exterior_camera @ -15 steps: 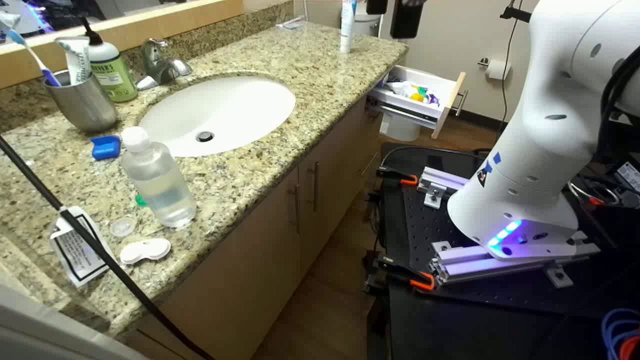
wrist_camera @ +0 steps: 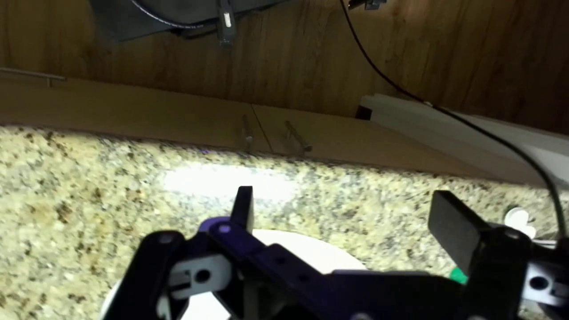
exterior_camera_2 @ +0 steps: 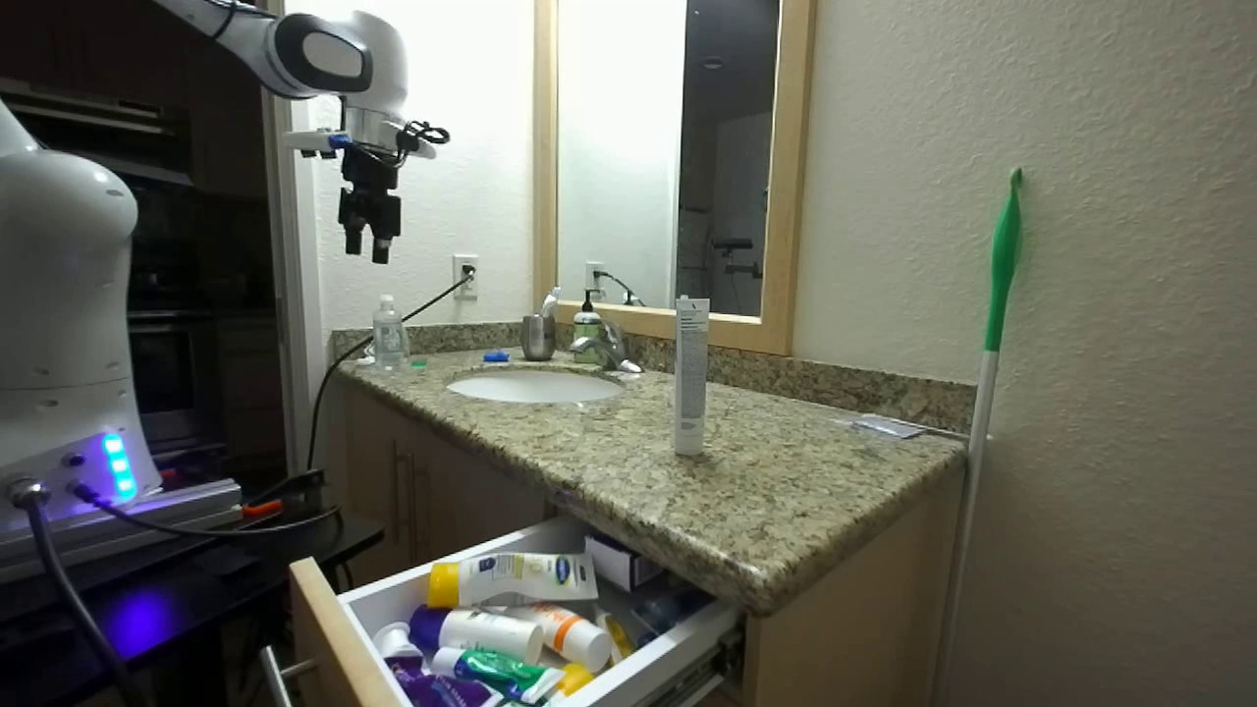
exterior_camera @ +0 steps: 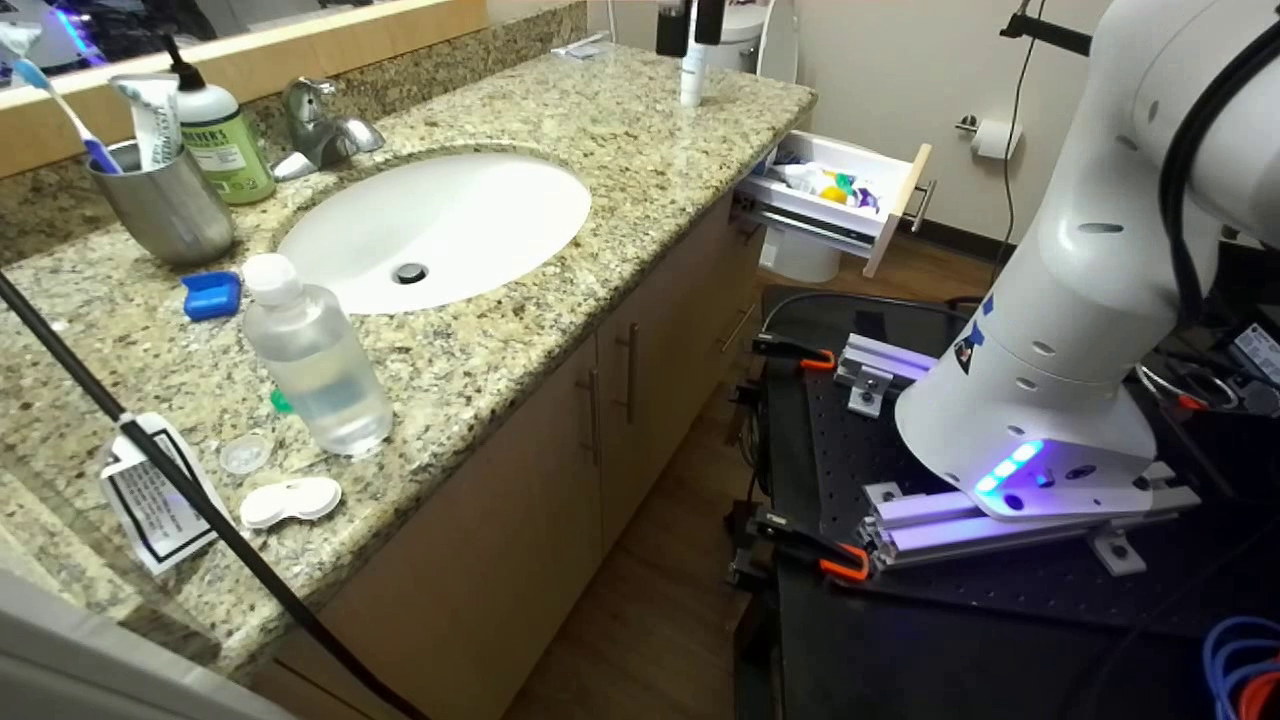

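Note:
My gripper (exterior_camera_2: 366,249) hangs high above the counter near the sink, fingers pointing down, touching nothing. In the wrist view the gripper is open, its fingers (wrist_camera: 454,232) wide apart with only countertop and sink behind the gap. A white tube (exterior_camera_2: 690,383) stands upright on the counter near the open drawer (exterior_camera_2: 308,613), well away from the gripper. A clear bottle (exterior_camera: 319,360) stands at the counter's other end, beside a white contact lens case (exterior_camera: 290,502), a blue case (exterior_camera: 212,295) and a small green cap (exterior_camera: 281,401).
The sink (exterior_camera: 360,246) takes up mid-counter, with a faucet (exterior_camera: 324,126), soap bottle (exterior_camera: 226,144) and metal cup (exterior_camera: 168,210) behind it. Several tubes (exterior_camera_2: 495,636) fill the drawer. A black cable (exterior_camera: 216,510) crosses the bottle's end. Counter beyond the sink is mostly clear.
The arm has shifted left too. The counter items have not moved.

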